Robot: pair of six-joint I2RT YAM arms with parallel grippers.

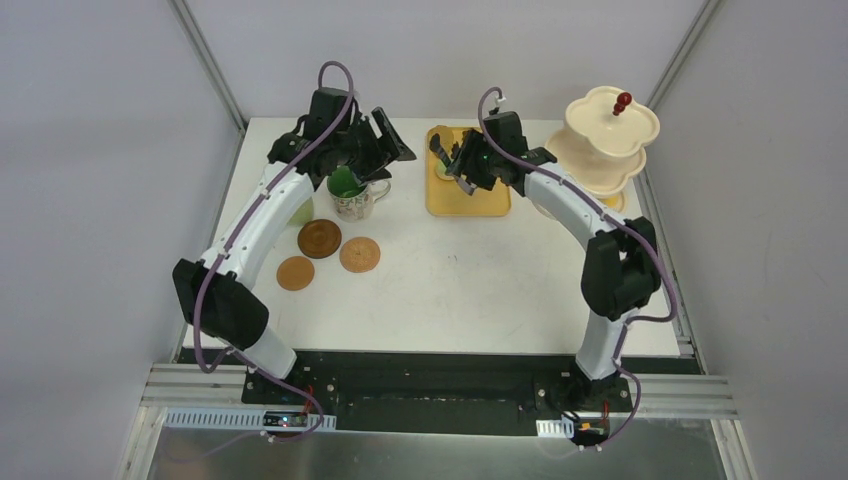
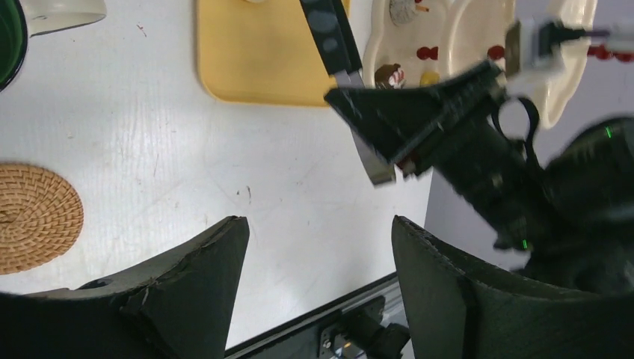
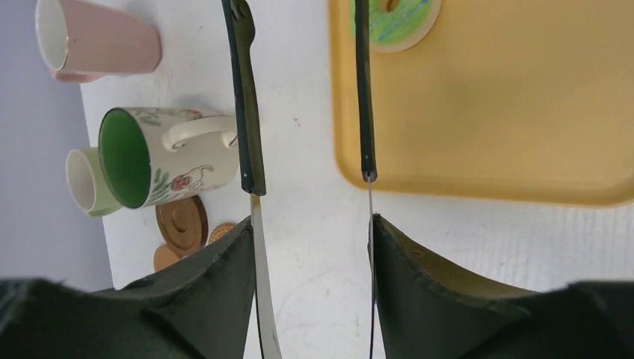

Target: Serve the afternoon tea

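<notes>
Tongs with black tips (image 3: 254, 120) and thin metal arms (image 2: 371, 158) are in my right gripper, which is shut on them; their arms stand spread apart. In the top view they hang over the yellow tray (image 1: 468, 206). A green-iced ring (image 3: 407, 28) lies on that tray, between and right of the tips in the right wrist view. My left gripper (image 1: 397, 150) stands open, nothing between its fingers, above and beside the green-lined mug (image 1: 352, 207). At the right stands a cream tiered stand (image 1: 602, 176), with small items on its lower tiers in the left wrist view.
A pink cup (image 3: 116, 43) and a pale green cup (image 3: 86, 179) stand near the mug at the left. A dark brown coaster (image 1: 319, 239) and two woven ones lie in front. The middle and front of the table are otherwise clear.
</notes>
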